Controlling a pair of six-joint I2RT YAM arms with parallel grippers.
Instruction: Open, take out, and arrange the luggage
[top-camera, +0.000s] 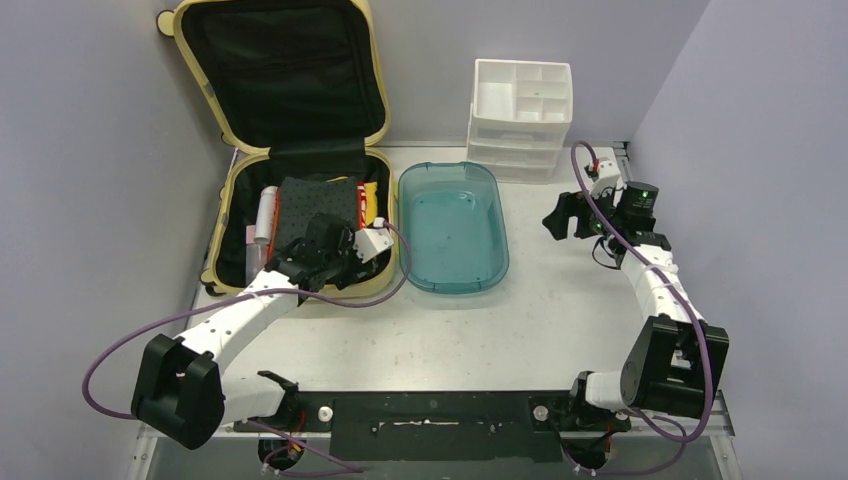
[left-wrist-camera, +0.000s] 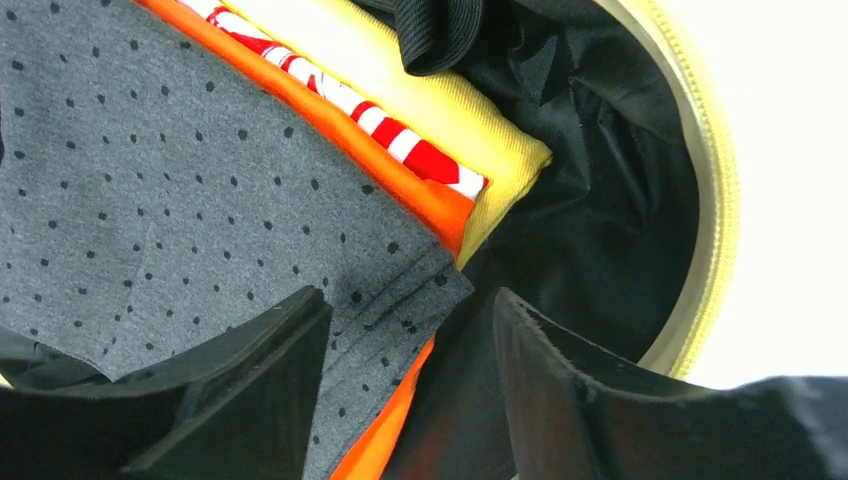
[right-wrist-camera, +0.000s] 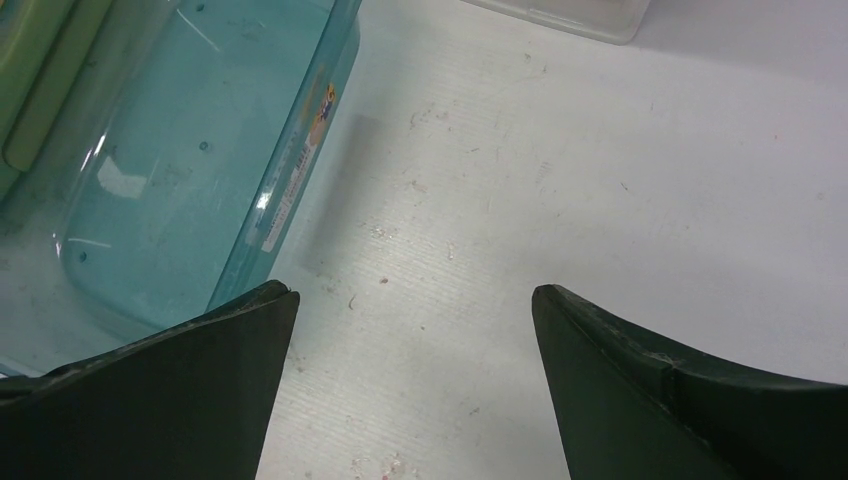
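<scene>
The yellow-rimmed suitcase (top-camera: 215, 245) lies open at the left, its lid (top-camera: 280, 75) raised. Inside are a grey dotted cloth (left-wrist-camera: 200, 200), an orange cloth (left-wrist-camera: 440, 207), a red-and-white one (left-wrist-camera: 395, 140) and a yellow one (left-wrist-camera: 480, 115). A white bottle (top-camera: 266, 212) lies along the suitcase's left side. My left gripper hangs over the grey cloth's corner, its fingers apart with the corner showing in the gap. Above bare table at the right, my right gripper has its fingers spread and nothing between them.
A teal bin (top-camera: 455, 287), empty in the top view, stands right of the suitcase. Behind it is a white drawer unit (top-camera: 520, 130). Clear table (top-camera: 560, 320) lies in front and to the right. Purple cables (top-camera: 690, 310) trail along both arms.
</scene>
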